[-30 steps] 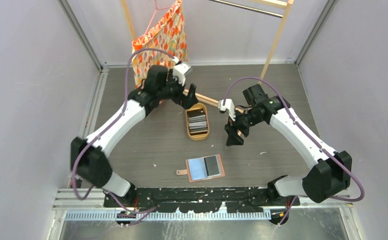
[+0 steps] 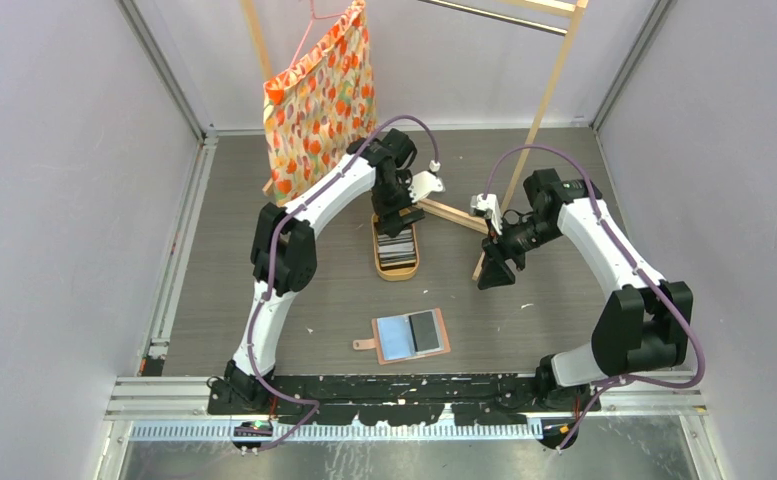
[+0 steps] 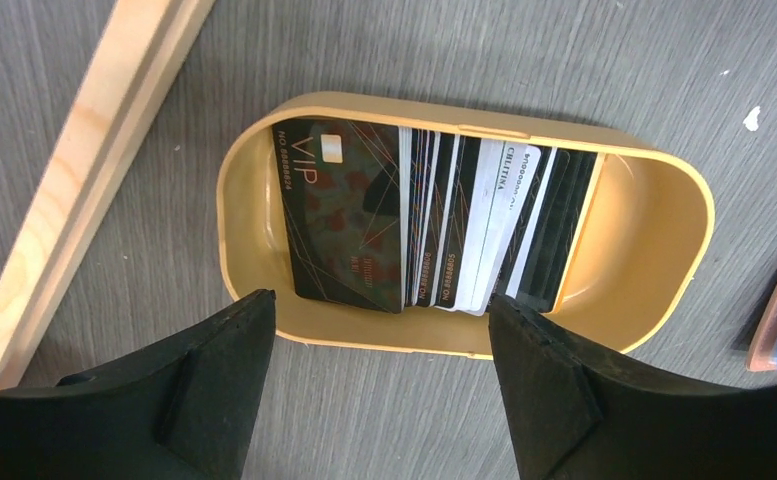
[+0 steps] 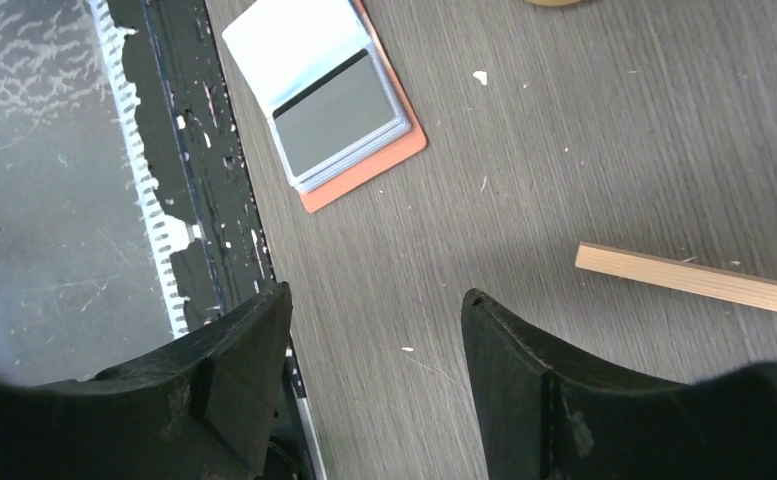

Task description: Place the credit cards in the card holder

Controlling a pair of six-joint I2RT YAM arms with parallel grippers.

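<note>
A tan oval container packed with cards, some black with a VIP print, some pale, sits mid-table. My left gripper hovers open right over it, empty between its fingers. Toward the front lies an open card holder with a pink-tan cover, blue sleeve and dark pocket, also in the right wrist view. My right gripper hangs open and empty above bare table, to the right of the container and above the level of the card holder.
A wooden bar lies behind the container, part of a wooden frame at the back. An orange patterned cloth bag hangs at the back left. Bare table surrounds the card holder on either side.
My left arm has swung right and toward the back, coming over the container. My right gripper has shifted slightly to the right.
</note>
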